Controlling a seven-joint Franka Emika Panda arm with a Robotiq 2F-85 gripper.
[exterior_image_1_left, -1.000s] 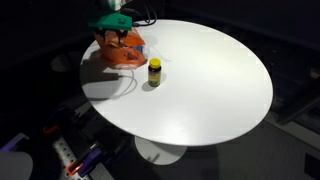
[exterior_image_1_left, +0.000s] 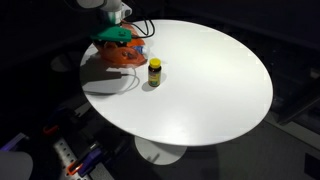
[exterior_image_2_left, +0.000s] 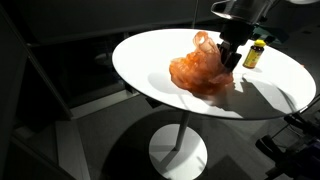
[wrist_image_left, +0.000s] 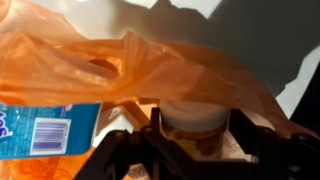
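Observation:
An orange plastic bag (exterior_image_1_left: 122, 52) lies crumpled at the table's far left in exterior view 1, with my gripper (exterior_image_2_left: 229, 53) reaching down into its side in exterior view 2. Inside the bag, the wrist view shows a container with a pale round lid (wrist_image_left: 193, 116) between my fingers, which stand apart on either side of it. Whether they press on the lid cannot be seen. Beside it is a blue packet (wrist_image_left: 45, 131) with a barcode. Orange film (wrist_image_left: 190, 72) covers part of the lid.
A dark bottle with a yellow cap (exterior_image_1_left: 154, 73) stands upright on the round white table (exterior_image_1_left: 205, 85), a short way from the bag. The table's right side is clear. Its rim runs close to the bag.
In exterior view 1 my arm has come lower over the bag, and the bag's top has shifted and sunk. The yellow-capped bottle has stayed put.

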